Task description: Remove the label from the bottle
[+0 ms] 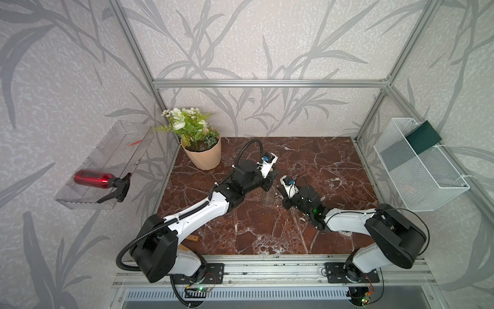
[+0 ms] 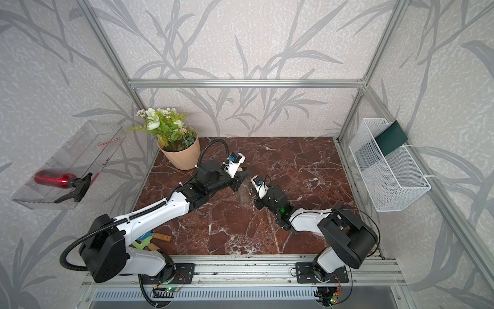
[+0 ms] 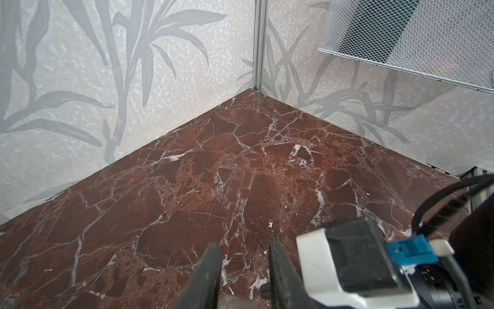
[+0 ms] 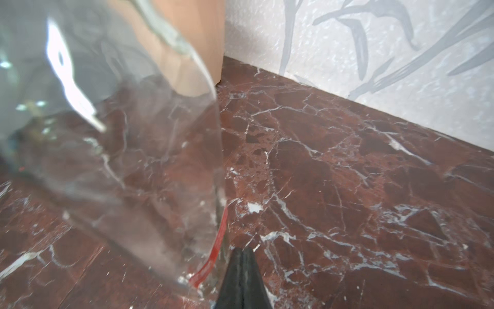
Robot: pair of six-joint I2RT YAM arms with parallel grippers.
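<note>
A clear bottle (image 4: 128, 170) fills the left of the right wrist view, blurred and tilted, with a red strip (image 4: 212, 260) along its lower edge. In the top right view the bottle (image 2: 244, 196) shows only faintly under my left gripper. That gripper is shut on its upper part; just a pale bit shows low between the fingers. My right gripper is shut, with nothing visible between its fingertips. It sits just right of the red strip; whether they touch I cannot tell. No separate label can be made out.
A potted plant (image 1: 203, 154) stands at the back left. A clear bin (image 1: 85, 199) with a red spray bottle (image 1: 92, 178) hangs left, a white mesh basket (image 1: 429, 185) right. Wooden-handled tools (image 2: 162, 237) lie by the left arm's base. The back right is bare.
</note>
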